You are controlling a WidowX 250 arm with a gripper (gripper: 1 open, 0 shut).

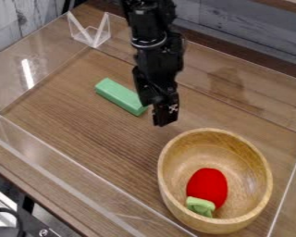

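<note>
My black gripper (158,104) hangs from the top centre over the wooden table, open, just right of a green bar-shaped block (119,95) that lies on the table. At the lower right stands a light wooden bowl (183,150) holding a red object (207,185) with a pale green end, perhaps a toy vegetable.
A clear plastic holder stands at the upper left. A black cable (3,213) lies at the lower left corner. The table's left middle and right side above the bowl are clear.
</note>
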